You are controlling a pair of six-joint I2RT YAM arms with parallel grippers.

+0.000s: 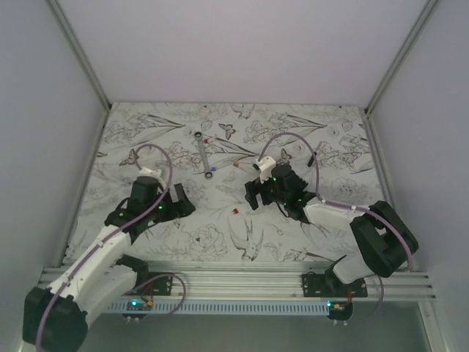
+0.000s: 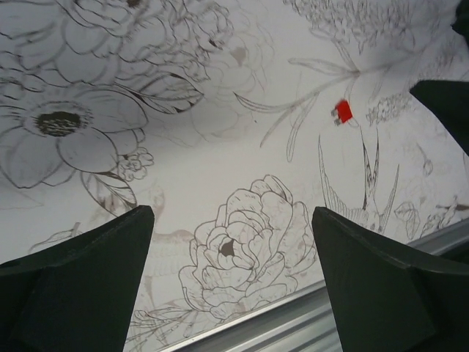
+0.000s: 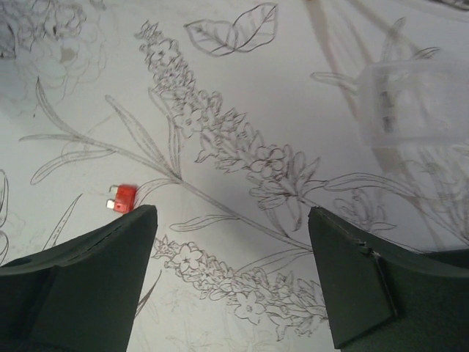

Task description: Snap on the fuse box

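A small red fuse-like piece (image 1: 235, 211) lies on the table near the middle; it shows in the left wrist view as a red block (image 2: 344, 111) and in the right wrist view (image 3: 126, 198) just beyond my right fingers. My right gripper (image 1: 256, 192) stands open above the table, right of and above that piece, with nothing between its fingers. My left gripper (image 1: 185, 198) is open over the left part of the table, nothing between its fingers. A clear plastic piece (image 3: 412, 103) shows in the right wrist view. A dark board at the right is mostly hidden by my right arm.
A long grey wrench-like bar (image 1: 203, 155) lies at the back middle, with small red and blue pieces (image 1: 213, 169) beside it. The centre front of the table is largely clear. A metal rail (image 1: 220, 270) runs along the front edge.
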